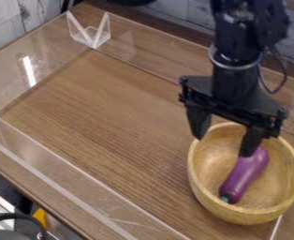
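Note:
My dark gripper (233,127) hangs open at the upper right, its fingers pointing down over the back rim of a yellow bowl (213,187). Inside the bowl lies a long purple object (247,173), like an eggplant, tilted from upper right to lower left, below and apart from the fingertips.
A wooden tabletop (99,112) fills most of the view, clear at left and center. A clear plastic piece (90,30) stands at the back left. Dark cables and equipment show at the lower left corner.

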